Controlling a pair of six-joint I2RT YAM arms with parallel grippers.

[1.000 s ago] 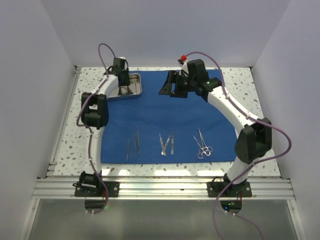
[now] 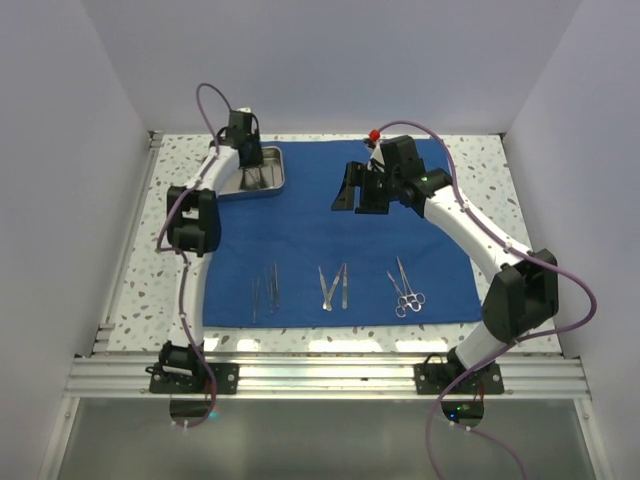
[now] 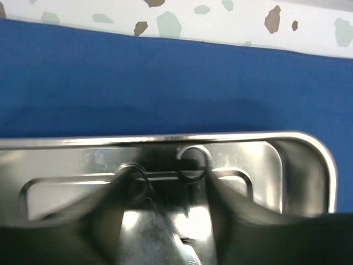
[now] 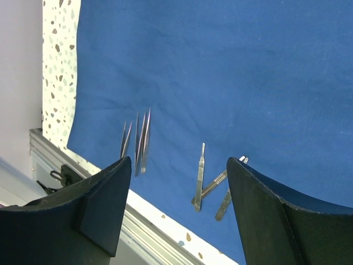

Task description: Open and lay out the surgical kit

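Observation:
In the top view, the steel tray [image 2: 280,185] sits at the back left of the blue cloth [image 2: 300,230], with my left gripper [image 2: 256,166] reaching down into it. A ringed instrument [image 3: 165,221] lies in the tray, its two finger loops up by my left fingertips in the left wrist view. Those fingers look blurred and stand part open, with the instrument's shank visible in the gap; contact cannot be judged. Over the middle of the cloth, my right gripper [image 2: 358,206] hangs open and empty.
Along the cloth's front edge lie several tweezers [image 4: 146,142] on the left, three scalpel-like tools [image 4: 199,176] in the middle, and scissors-like instruments [image 2: 404,294] on the right. Bare cloth fills the centre. Walls rise at both sides.
My right gripper has shifted right and slightly toward the front. The left gripper has moved a little within the tray area. Tools on the front of the cloth lie unchanged.

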